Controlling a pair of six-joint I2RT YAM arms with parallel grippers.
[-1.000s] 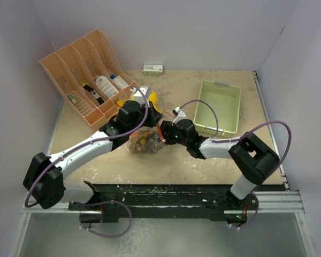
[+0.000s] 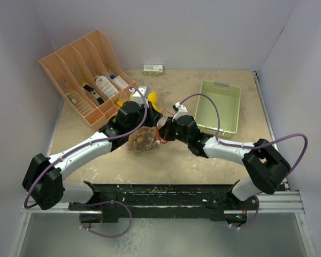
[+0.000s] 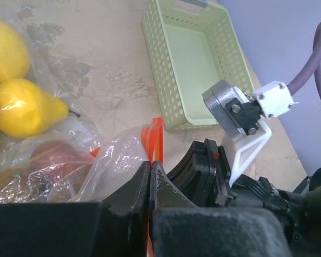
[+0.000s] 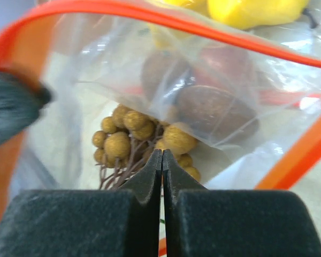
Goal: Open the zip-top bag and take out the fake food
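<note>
The clear zip top bag lies mid-table with its orange zip edge raised. Inside are yellow fake fruit, red and brown pieces, and a cluster of brown balls. My left gripper is shut at the zip edge, the bag's film rising to its fingertips. My right gripper is shut, pointing into the gap between the orange edges, just above the brown balls; nothing clearly shows between its fingers. In the left wrist view the right arm sits just beside the left fingers.
A green plastic basket stands behind on the right. A peach-coloured organiser with bottles is at the left, and a small box at the back. The table's front is clear.
My right arm has shifted, its elbow now farther right and toward the front, with the gripper staying at the bag's opening. The left arm is nearly still.
</note>
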